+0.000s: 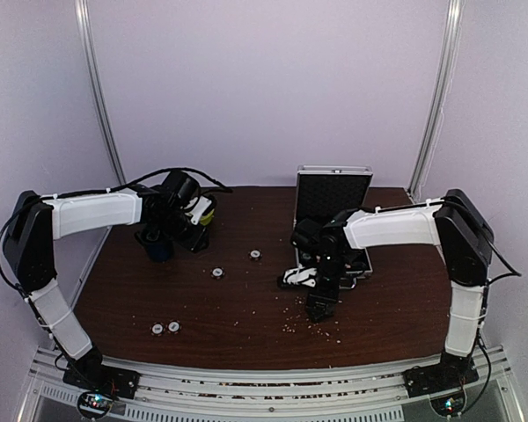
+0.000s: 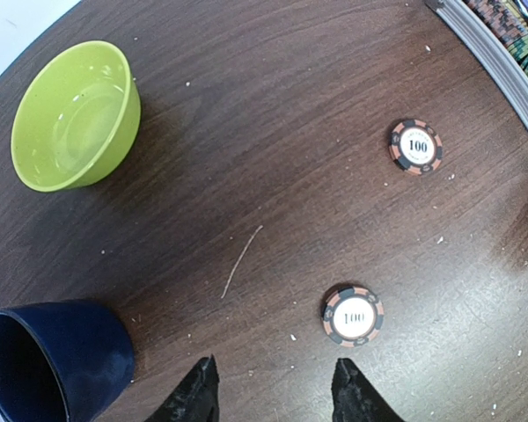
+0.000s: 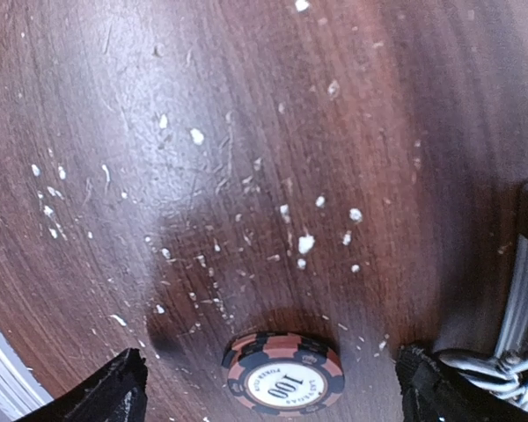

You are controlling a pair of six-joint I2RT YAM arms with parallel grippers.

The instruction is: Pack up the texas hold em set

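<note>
One poker chip (image 3: pixel 286 374) marked 100 lies flat on the table between the spread fingers of my right gripper; the fingers stand apart on both sides of it. In the top view that arm hides this chip. My left gripper hovers over the table, part open and empty. Ahead of it lie two more chips, a nearer one (image 2: pixel 353 316) and a farther one (image 2: pixel 415 147). Two chips (image 1: pixel 165 328) sit side by side at the front left. The lid of the chip case (image 1: pixel 333 195) stands up, and my right arm covers much of its base.
A green bowl (image 2: pixel 75 119) and a dark blue cup (image 2: pixel 62 360) stand at the left, partly behind my left arm in the top view. Small pale crumbs (image 1: pixel 299 321) dot the table near my right gripper. The front middle of the table is clear.
</note>
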